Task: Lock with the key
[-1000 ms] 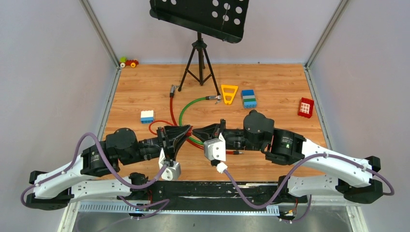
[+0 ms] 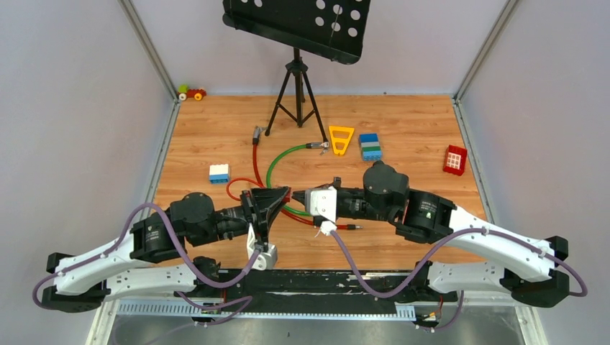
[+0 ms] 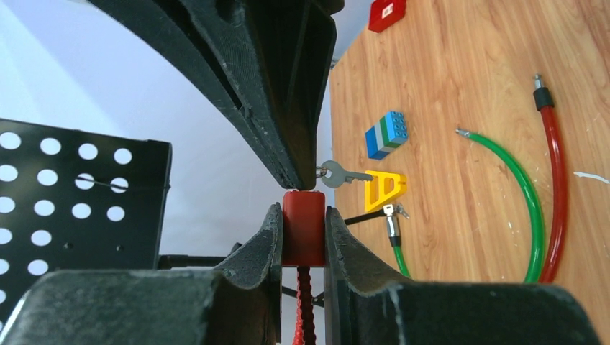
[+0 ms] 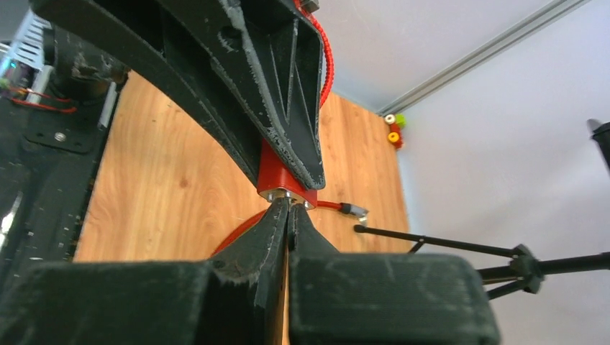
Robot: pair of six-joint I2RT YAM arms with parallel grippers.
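A red lock body (image 3: 303, 228) sits between the fingers of my left gripper, with a red braided cable (image 3: 304, 305) leaving its lower end. My right gripper has its fingers together, tips right at the end face of the lock body (image 4: 277, 176). Beside the right fingertips, a small silver key (image 3: 338, 175) hangs from a ring, clear of the lock. Whether another key is pinched between the right fingers or inserted in the lock is hidden. From above, both grippers meet over the table's middle.
A black music stand (image 2: 296, 86) rises at the back. On the wooden table lie green (image 2: 280, 154) and red (image 2: 255, 162) cables, a yellow triangle (image 2: 341, 140), toy bricks (image 2: 370, 146) and a red basket (image 2: 454, 159). The table's right side is mostly clear.
Over the last second, the right gripper went slightly right and its wrist turned.
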